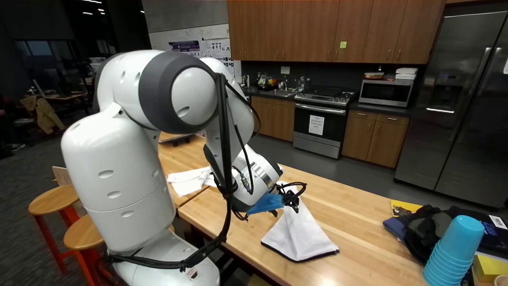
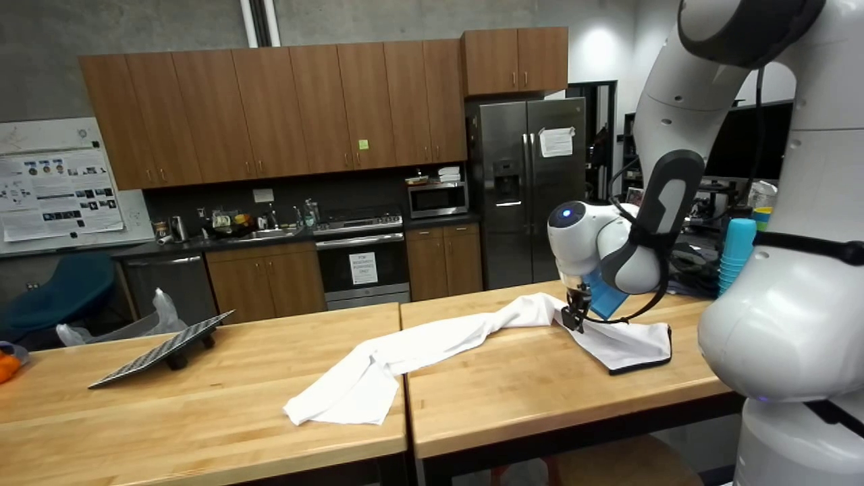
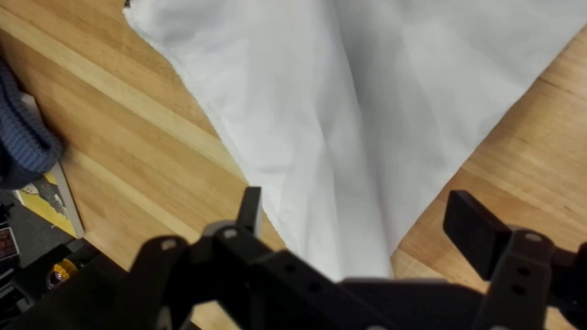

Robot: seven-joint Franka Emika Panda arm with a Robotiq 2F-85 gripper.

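Observation:
A long white cloth (image 2: 441, 336) lies bunched and twisted across the two tables in exterior view 2. Its dark-edged end (image 1: 297, 238) is spread out flat on the nearer table in exterior view 1. My gripper is open over the cloth, its black fingers wide apart in the wrist view. The narrow, folded part of the cloth (image 3: 330, 165) runs between and below the fingertips. I cannot tell whether the fingers touch it. In exterior view 2 the gripper (image 2: 575, 312) hangs low, close to the tabletop, beside the cloth's spread end.
A stack of blue cups (image 1: 452, 252) and dark knitwear (image 1: 424, 226) occupy the table's far right end. On the other table sits a tilted dark panel (image 2: 162, 352). Bare wood (image 1: 366, 224) lies to the right of the cloth. A gap divides the two tables.

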